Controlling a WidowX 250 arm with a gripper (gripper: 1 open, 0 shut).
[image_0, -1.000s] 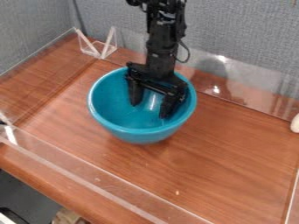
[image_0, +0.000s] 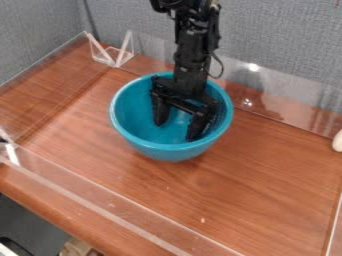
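Note:
A teal bowl (image_0: 167, 146) sits toward the back middle of the wooden table. The black gripper (image_0: 182, 108) reaches down from the top into the bowl, its fingers spread open. Whether anything lies between them inside the bowl is hard to see.
A clear acrylic bracket (image_0: 110, 50) stands at the back left by the grey wall. A white object (image_0: 335, 140) is at the right edge. The front and right of the table (image_0: 241, 200) are clear.
The bowl and the gripper in it have shifted slightly to the right; the differences are small.

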